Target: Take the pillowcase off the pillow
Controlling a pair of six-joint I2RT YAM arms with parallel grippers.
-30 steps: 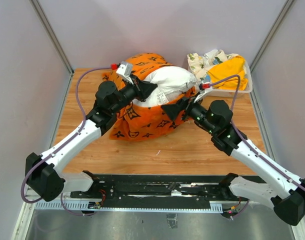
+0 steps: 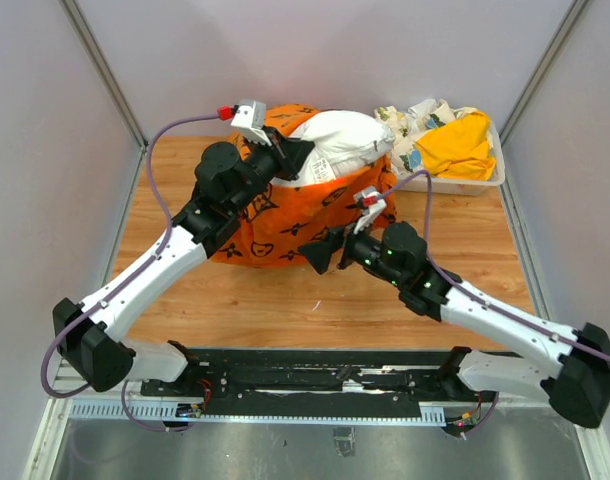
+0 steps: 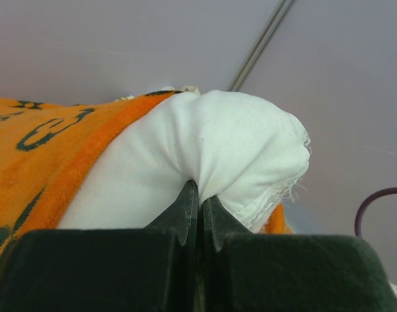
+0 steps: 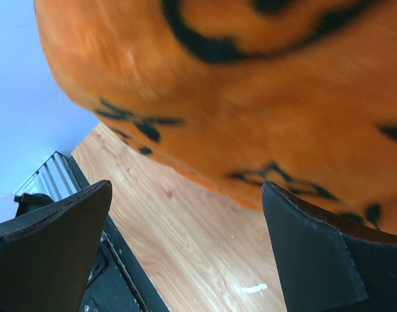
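The white pillow (image 2: 350, 138) sticks out of the orange pillowcase (image 2: 285, 225), which has dark patterns and still wraps its lower and left parts. In the left wrist view my left gripper is shut on the pillow's white cloth (image 3: 211, 140), pinching it into folds; the pillow is held up. My right gripper (image 2: 325, 255) stands open in front of the hanging case. The right wrist view shows its fingers (image 4: 49, 253) wide apart, with orange cloth (image 4: 218, 110) close beyond them and nothing visibly held.
A white bin (image 2: 470, 187) at the back right holds crumpled cloths, including a yellow one (image 2: 457, 148). Bare wooden table (image 2: 235, 315) lies in front of the pillowcase and to the right. Grey walls enclose the sides and back.
My right gripper has gone from the case's opening down to its lower front. The left gripper has kept its hold, shifting slightly.
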